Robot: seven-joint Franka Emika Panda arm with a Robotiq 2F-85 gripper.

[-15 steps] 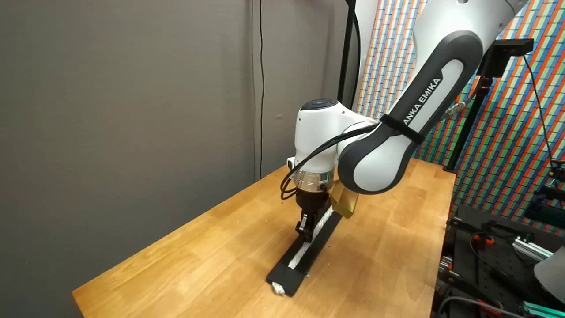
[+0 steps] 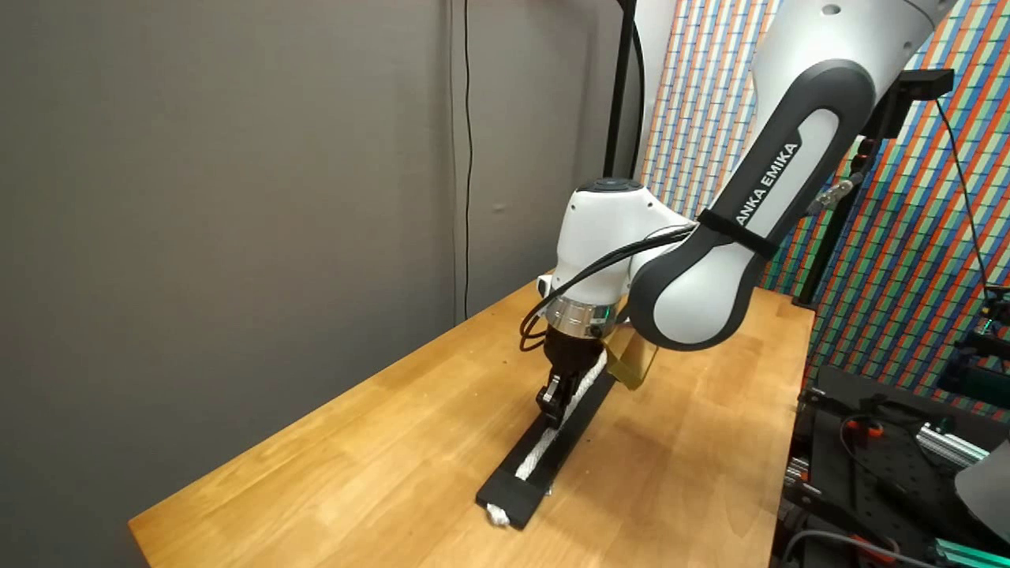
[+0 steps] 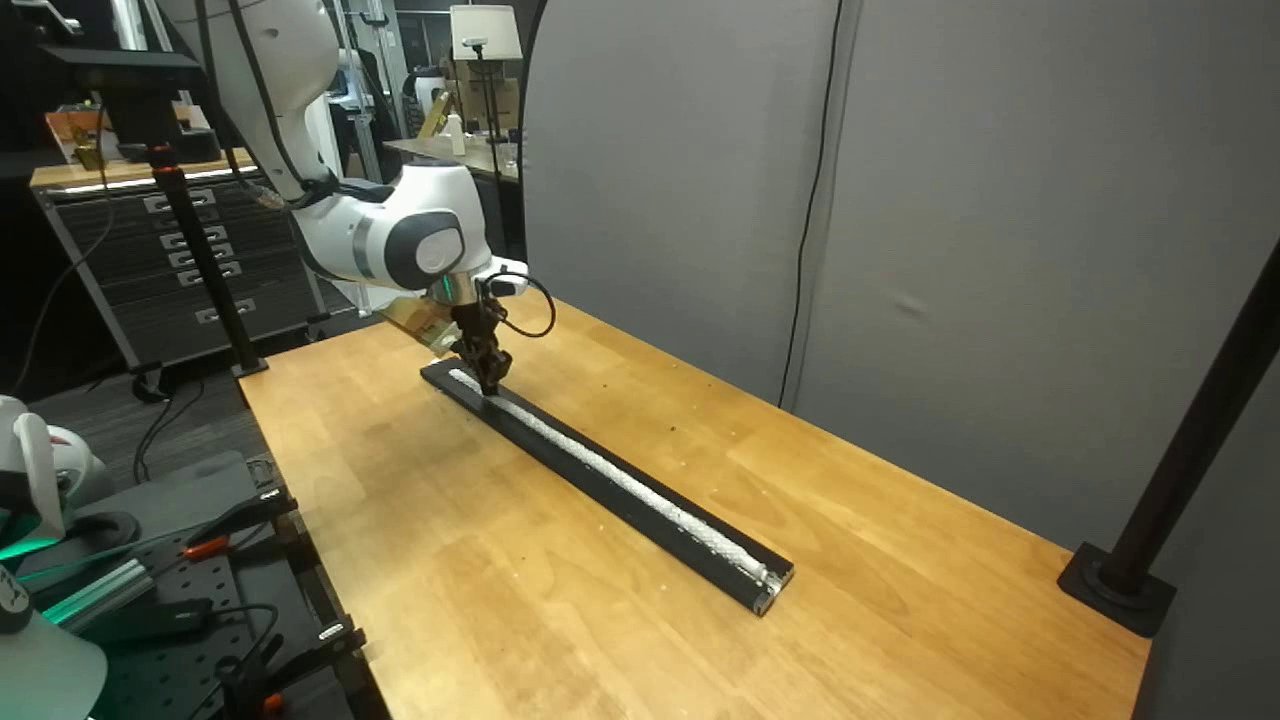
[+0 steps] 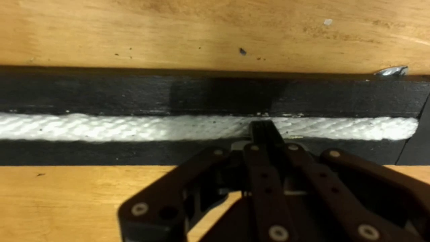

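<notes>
A white braided rope (image 4: 84,127) lies in the groove of a long black board (image 4: 133,94), which rests flat on the table. In the wrist view the rope passes under the board's black end piece at the right; in exterior view 1 its end sticks out beyond. My gripper points down, shut, its tips over the rope's lower edge; whether they touch it cannot be made out. No rope shows between the fingers. From the other side, the second exterior view has the gripper (image 3: 489,386) low over the far part of the board (image 3: 600,486), with the rope (image 3: 648,498) running away from it.
The wooden table (image 3: 840,576) is clear around the board. A grey wall (image 2: 284,189) borders one long side, and a black post (image 3: 1152,480) stands at the right in the second exterior view. Along the opposite edge is a cluttered black cart (image 2: 880,492).
In exterior view 1 the arm and gripper have shifted a little right and away along the board. The board has stayed in place.
</notes>
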